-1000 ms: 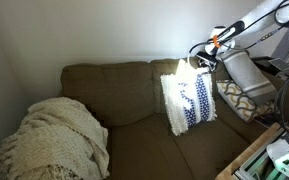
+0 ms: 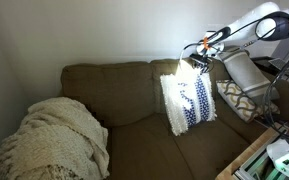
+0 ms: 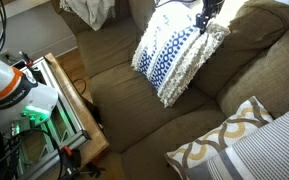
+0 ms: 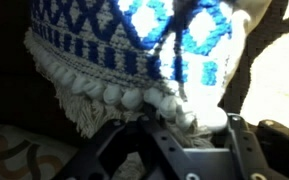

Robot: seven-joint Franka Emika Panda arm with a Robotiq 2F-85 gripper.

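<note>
A blue and white patterned pillow (image 2: 191, 102) with a cream fringe leans against the back of the brown couch, right of its middle. In exterior view 2, the same pillow (image 3: 171, 50) stands tilted on the seat. My gripper (image 2: 200, 62) is at the pillow's top right corner. From the wrist view, the gripper has its dark fingers apart, with the fringed corner of the pillow (image 4: 134, 45) in front of and between them. Whether the fingers touch the cloth cannot be told.
A cream knitted throw (image 2: 54, 138) covers the couch's left end. To the right lie a yellow-patterned pillow (image 3: 216, 132) and a grey striped pillow (image 3: 264, 152). The middle of the seat is clear. The robot's base stands by a wooden table edge (image 3: 76, 105).
My arm has shifted slightly left and toward the pillow's top corner over the last second. The pillow looks unmoved.
</note>
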